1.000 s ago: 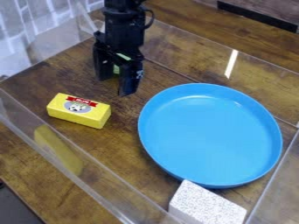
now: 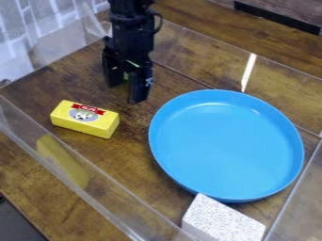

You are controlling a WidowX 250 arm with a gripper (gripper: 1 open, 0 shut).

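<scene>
My black gripper (image 2: 127,83) hangs low over the wooden table at the upper middle-left, open, its dark fingers pointing down. A small green object (image 2: 124,74) shows partly behind it, mostly hidden. A yellow box with a red label (image 2: 85,118) lies in front of the gripper, to the lower left, apart from it. A large blue plate (image 2: 225,143) fills the right side.
Clear plastic walls surround the work area. A white speckled block (image 2: 223,222) sits at the bottom right edge. Bare wooden table (image 2: 201,66) shows behind the plate and around the yellow box.
The gripper has shifted slightly to the left over the last second. The box and plate have not moved.
</scene>
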